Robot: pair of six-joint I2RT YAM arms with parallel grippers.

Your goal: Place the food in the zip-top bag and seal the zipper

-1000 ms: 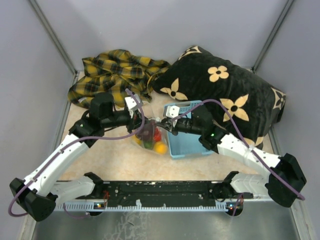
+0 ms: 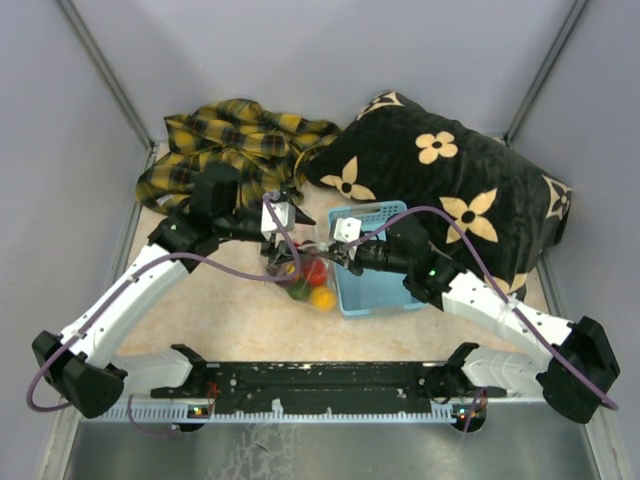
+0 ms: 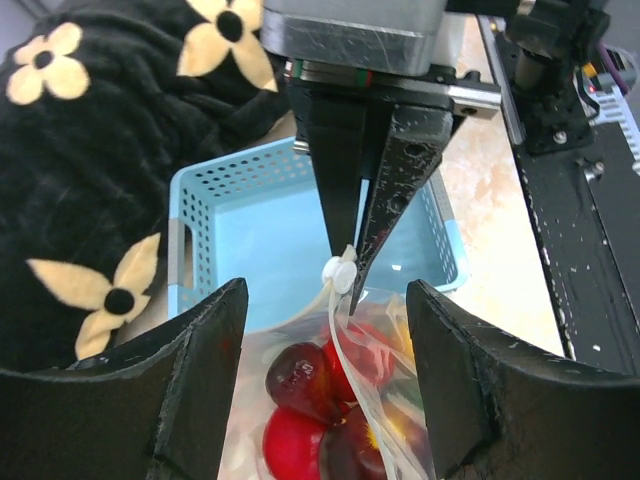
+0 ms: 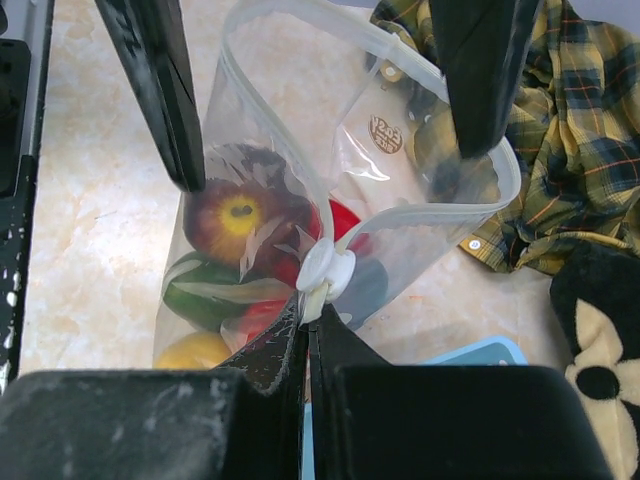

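The clear zip top bag (image 4: 350, 150) stands with its mouth gaping, food inside it. Through the plastic I see a dark red and yellow fruit (image 4: 240, 212), a green piece (image 4: 205, 295) and a yellow one (image 4: 195, 351); in the top view red food (image 2: 314, 272) shows too. A white zipper slider (image 4: 326, 268) sits at the near corner of the mouth. My right gripper is shut on that corner, right by the slider. Spread wide, my left gripper stands open, its fingers either side of the bag's top and nothing gripped.
An empty blue basket (image 2: 378, 288) lies just right of the bag. Behind are a black flowered cushion (image 2: 440, 160) and a crumpled plaid cloth (image 2: 235, 140). Bare tabletop (image 2: 205, 315) is free at the front left.
My left gripper has shifted right and turned, its fingers now spread on either side of the bag's top.
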